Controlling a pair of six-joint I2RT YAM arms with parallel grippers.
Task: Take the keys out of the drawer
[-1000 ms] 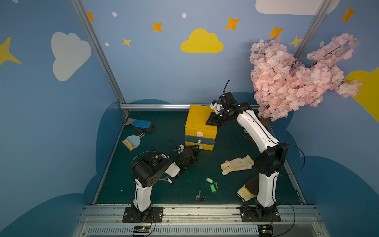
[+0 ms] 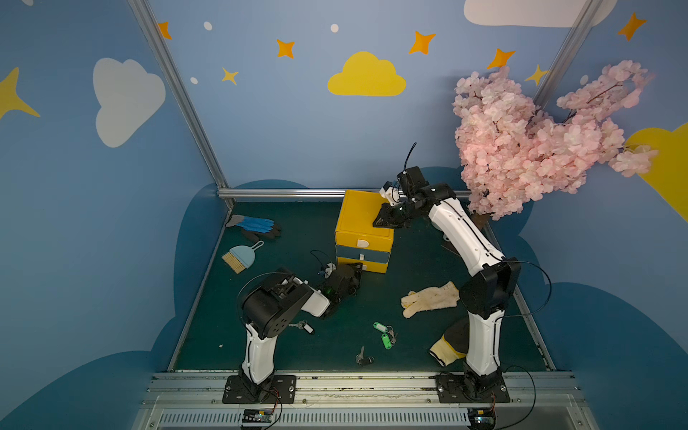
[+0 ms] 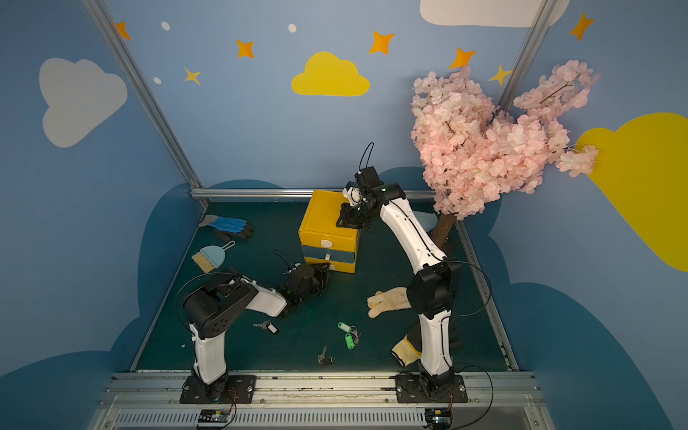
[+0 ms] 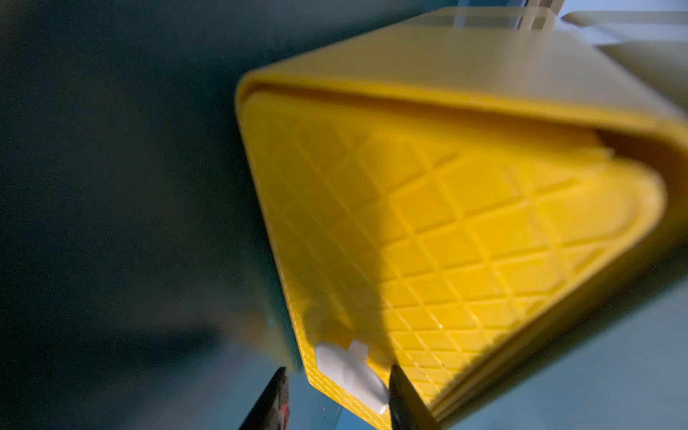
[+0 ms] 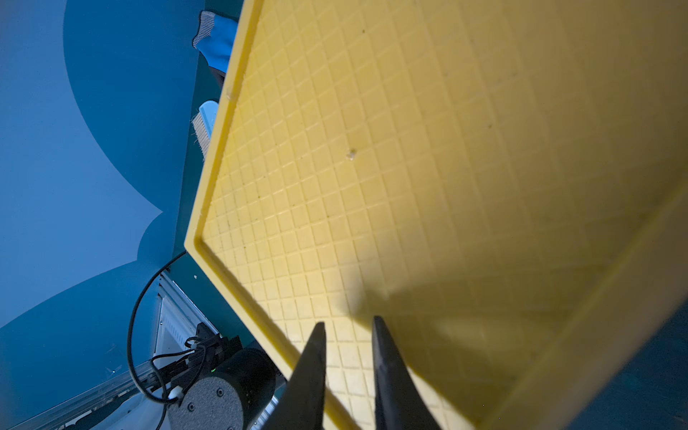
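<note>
A small yellow chest (image 2: pixel 364 215) with a blue middle drawer (image 2: pixel 351 253) stands at the back centre, its drawers all looking shut. My left gripper is low at the chest's front, its fingers apart on either side of the white handle (image 4: pixel 351 376) of the bottom yellow drawer (image 4: pixel 430 236); whether they touch it cannot be told. My right gripper is open over the chest's yellow top (image 5: pixel 401 165), nothing between its fingers. No keys show inside any drawer, as the insides are hidden.
Keys with green tags (image 2: pixel 387 335), dark keys (image 2: pixel 364 357) and keys with a white tag (image 2: pixel 304 326) lie on the front of the table. A cream glove (image 2: pixel 430 298) is at right; a dustpan and brush (image 2: pixel 243 256) and blue glove (image 2: pixel 252 226) at left.
The left wrist has shifted and turned slightly to the right at the chest's front. The right arm and the chest look unmoved.
</note>
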